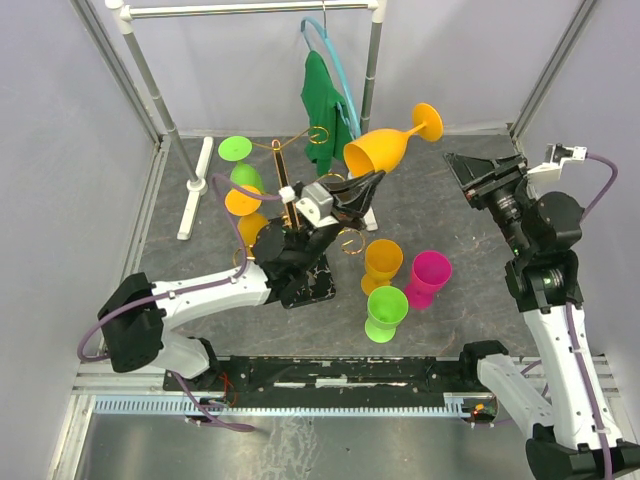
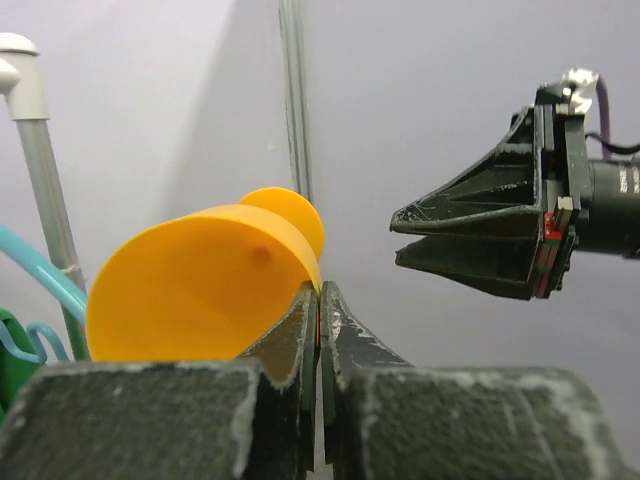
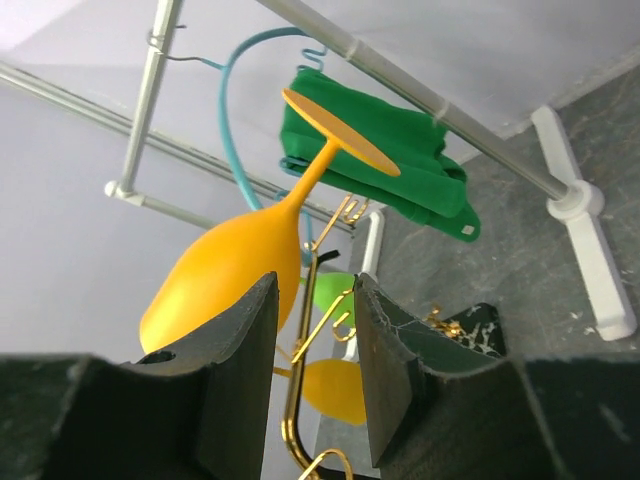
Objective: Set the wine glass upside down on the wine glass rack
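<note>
My left gripper (image 1: 362, 192) is shut on the rim of a yellow wine glass (image 1: 374, 150), held raised and sideways, base pointing up-right in the top view. In the left wrist view the glass mouth (image 2: 190, 290) faces the camera. My right gripper (image 1: 468, 175) is part open, to the right of the glass, with nothing between its fingers. The gold rack (image 1: 276, 160) holds upturned green (image 1: 236, 149) and yellow (image 1: 242, 200) glasses.
Upright yellow (image 1: 383, 262), pink (image 1: 429, 272) and green (image 1: 386, 314) glasses stand front right of the rack. A white rail frame (image 1: 250, 11) with a green cloth (image 1: 318, 100) stands behind.
</note>
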